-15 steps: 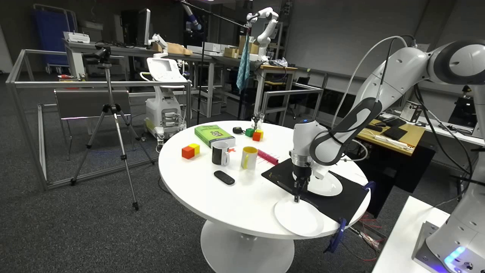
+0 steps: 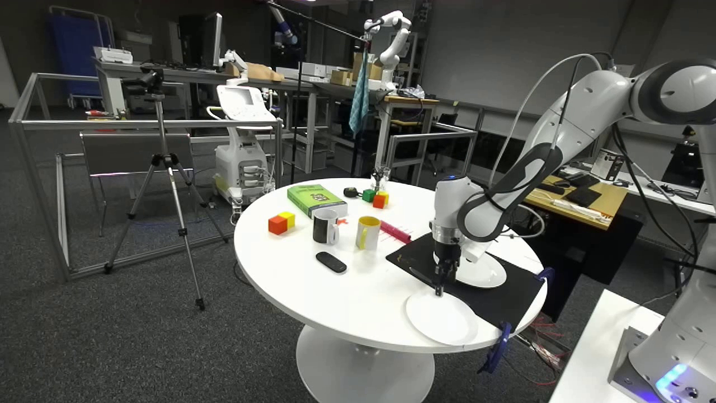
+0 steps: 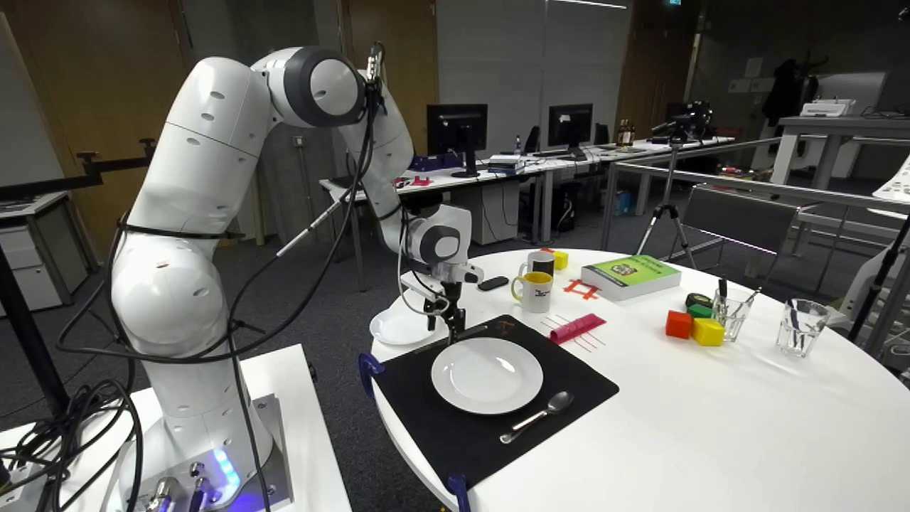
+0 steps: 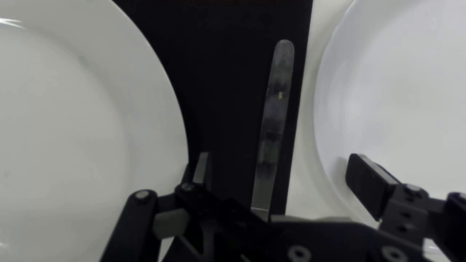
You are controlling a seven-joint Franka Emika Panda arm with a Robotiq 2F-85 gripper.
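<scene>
My gripper stands open low over the table, fingers wide apart. Between its fingers, in the wrist view, the metal knife (image 4: 274, 118) lies flat on the black placemat (image 4: 222, 87), ungripped. One finger (image 4: 203, 168) is by the rim of the white plate on the mat (image 4: 148, 109). The other finger (image 4: 371, 183) overlaps the rim of a second white plate (image 4: 393, 109), which sits beside the mat on the bare table; whether it touches is hard to tell. Exterior view 1 shows the gripper (image 2: 441, 285) at this second plate's (image 2: 441, 319) inner edge.
A spoon (image 3: 537, 417) lies across the mat from the knife. Two mugs, the yellow-lined one (image 2: 367, 233) and the black-and-white one (image 2: 325, 226), a black remote (image 2: 330, 262), a green book (image 2: 316, 201) and colored cubes stand farther off. Blue clamps (image 2: 497, 349) grip the table edge.
The gripper has shifted very slightly to the right and up in exterior view 1. The second plate's near edge also appears slightly higher. Everything else looks the same.
</scene>
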